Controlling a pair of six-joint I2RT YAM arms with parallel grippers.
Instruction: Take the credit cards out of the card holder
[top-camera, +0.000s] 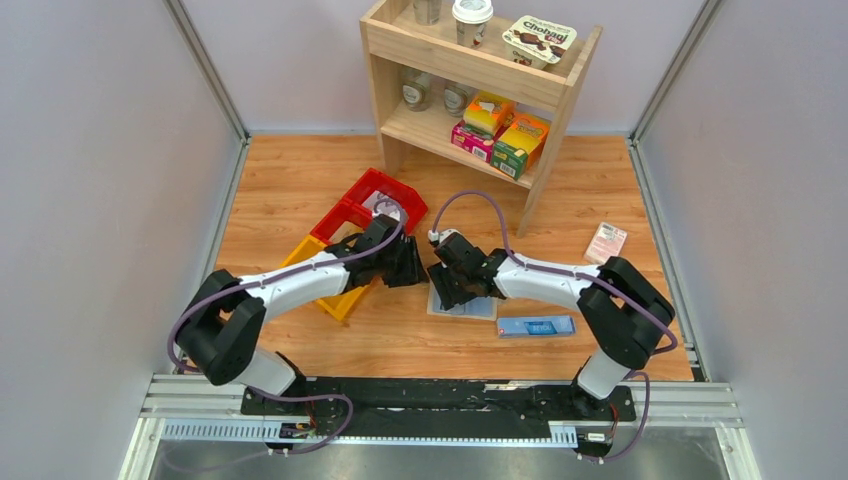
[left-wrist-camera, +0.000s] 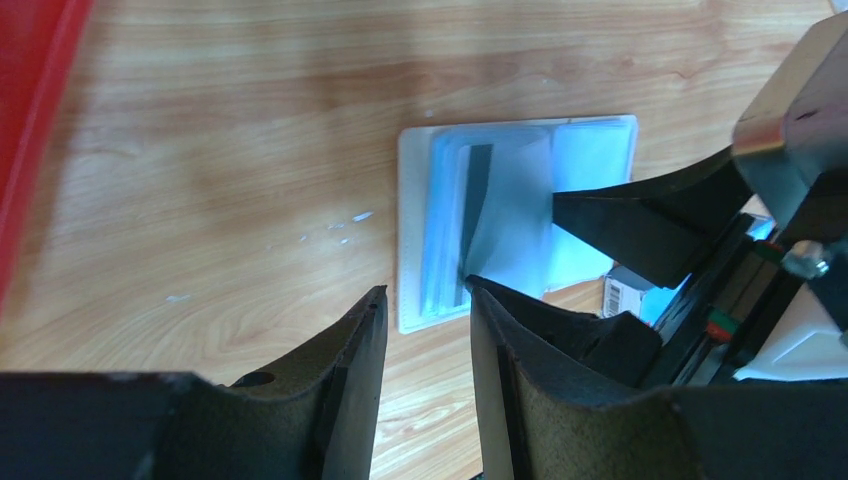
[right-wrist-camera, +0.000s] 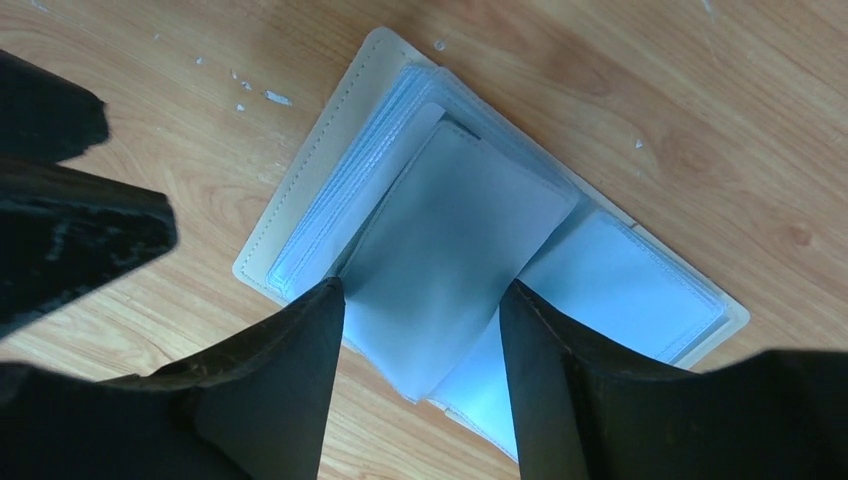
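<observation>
The pale blue card holder lies open on the table, its clear blue sleeves fanned over a stitched white backing. No card stands out clearly inside it. My right gripper is over its left part; in the right wrist view its fingers are parted, with a raised sleeve showing between the tips. Whether they touch that sleeve I cannot tell. Left of the holder, my left gripper stands part open and empty. A dark strip shows on the sleeves in the left wrist view.
Behind the left gripper are a red bin with a white item inside and a yellow bin. A blue box lies right of the holder, a pinkish pack farther right. The wooden shelf stands at the back.
</observation>
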